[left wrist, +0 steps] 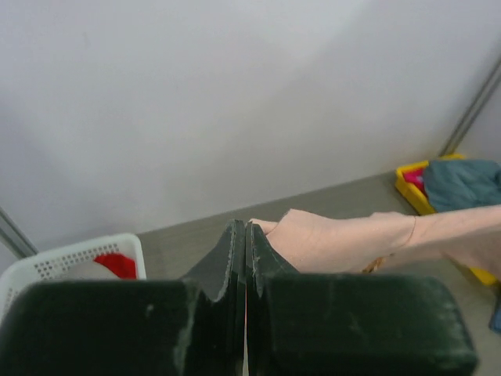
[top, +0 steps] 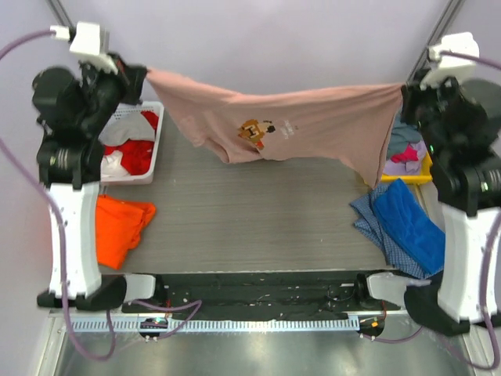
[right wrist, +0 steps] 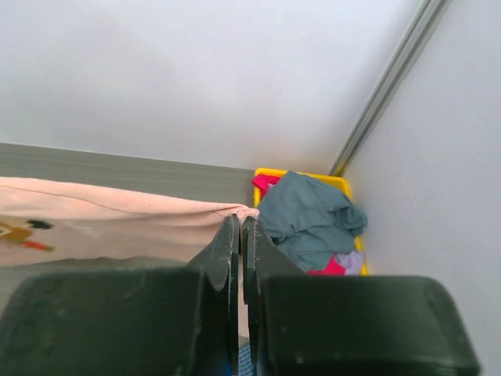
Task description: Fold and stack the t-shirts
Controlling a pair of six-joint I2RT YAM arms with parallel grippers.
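A pink t-shirt (top: 313,124) with a brown cartoon print hangs stretched above the table between my two grippers. Its left end is pinched by my left gripper (top: 144,72), whose fingertips meet on the cloth in the left wrist view (left wrist: 249,225). At the other end my right gripper (top: 404,90) is shut on a corner; in the right wrist view the shirt (right wrist: 117,215) runs off leftward from the fingertips. The lower edge hangs free, clear of most of the table.
A white basket (top: 156,149) with red and white cloth stands at the left, an orange folded cloth (top: 124,223) in front of it. At the right are a yellow bin (right wrist: 338,184) of clothes and blue cloths (top: 411,227). The table's middle (top: 258,219) is bare.
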